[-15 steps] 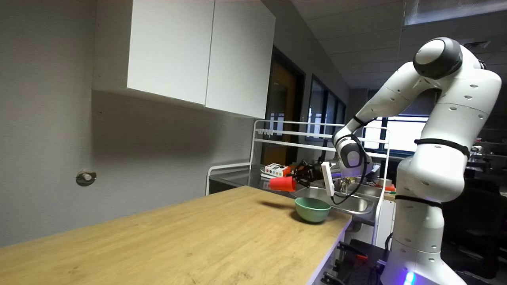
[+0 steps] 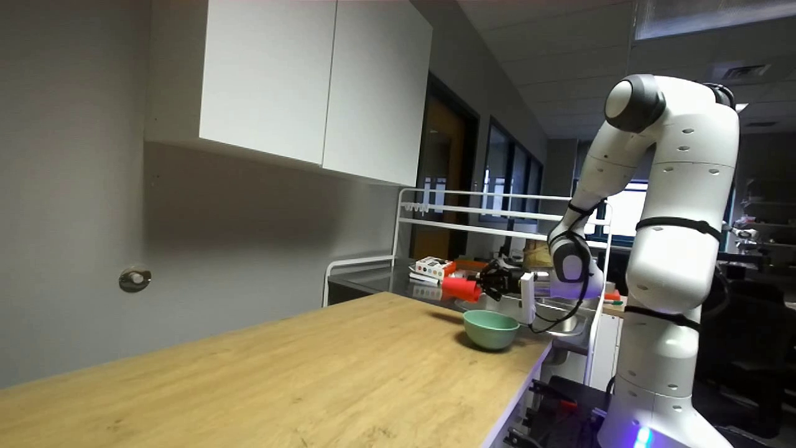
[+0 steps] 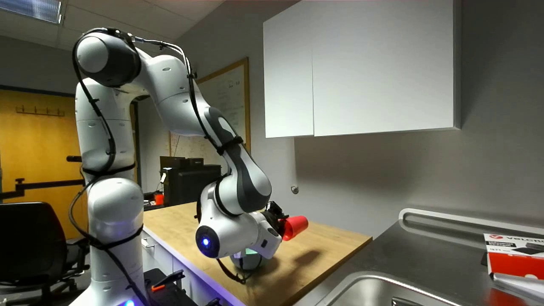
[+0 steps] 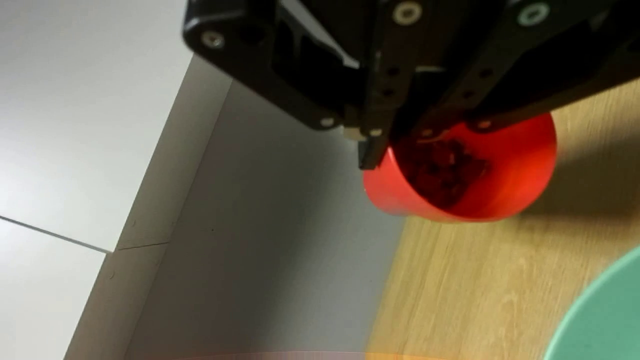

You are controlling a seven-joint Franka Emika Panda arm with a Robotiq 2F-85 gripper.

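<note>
A red cup (image 2: 461,289) is held on its side above the table, with my gripper shut on its rim. In the wrist view the mouth of the cup (image 4: 510,174) faces the camera, and small dark pieces lie inside, too blurred to name. The green bowl (image 2: 490,329) stands upright on the table, just below and a little to the right of the cup in exterior view 1. Only part of the bowl's rim (image 4: 600,312) enters the wrist view. From the second exterior side the arm mostly covers the bowl, while the cup (image 3: 296,227) shows beyond the hand.
The wooden table (image 2: 298,358) is otherwise bare, with wide free room on its left. A sink (image 3: 377,290) and dark counter (image 3: 433,250) adjoin it, with boxes (image 2: 435,267) at the back. White cabinets (image 2: 268,74) hang above along the wall.
My gripper and the cup have shifted right in exterior view 1, nearer to above the bowl, and the cup's tilt has changed somewhat. The upper arm has swung left. The bowl has stayed put.
</note>
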